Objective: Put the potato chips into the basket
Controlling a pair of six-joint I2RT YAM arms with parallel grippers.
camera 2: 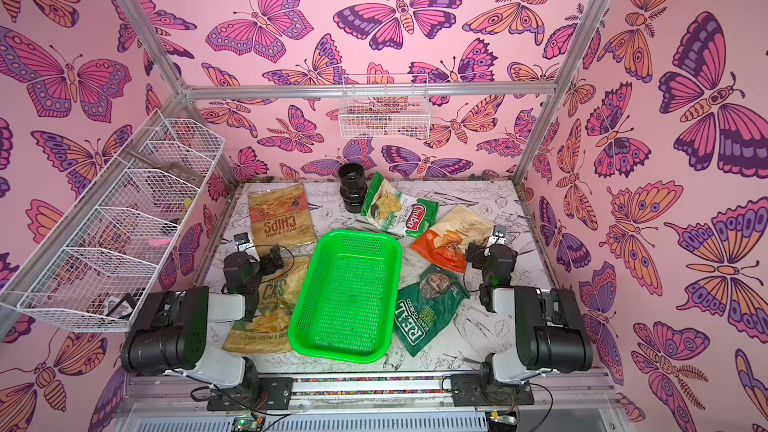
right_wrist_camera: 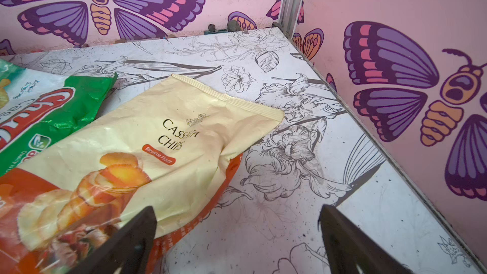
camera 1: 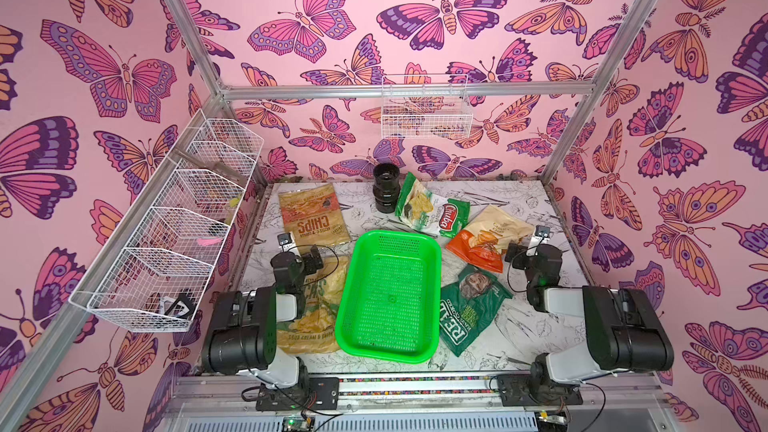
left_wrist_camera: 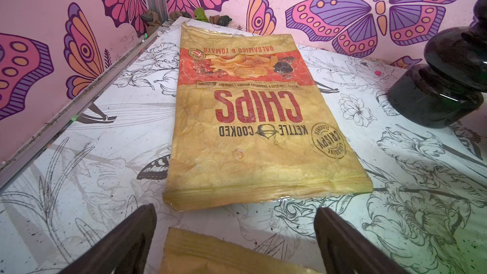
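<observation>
An empty green basket point(camera 1: 392, 300) stands mid-table. Left of it lie two tan chip bags: a Kettle Cooked bag point(left_wrist_camera: 253, 116) at the back, and a second bag point(camera 2: 268, 304) nearer the front, partly under the left arm. To the right of the basket are a green-and-white Chuba bag point(camera 1: 428, 206), a cream-and-orange cassava bag point(right_wrist_camera: 167, 137) and a dark green Real bag point(camera 2: 428, 308). My left gripper is open above the tan bags, holding nothing. Over the table beside the cassava bag, my right gripper is open and empty too.
A black grinder-like object point(camera 1: 386, 188) stands upright at the back, close to the Chuba bag. White wire racks point(camera 1: 172, 232) run along the left side, and another wire basket point(camera 2: 384, 116) hangs on the back wall. Bare table shows at the back right.
</observation>
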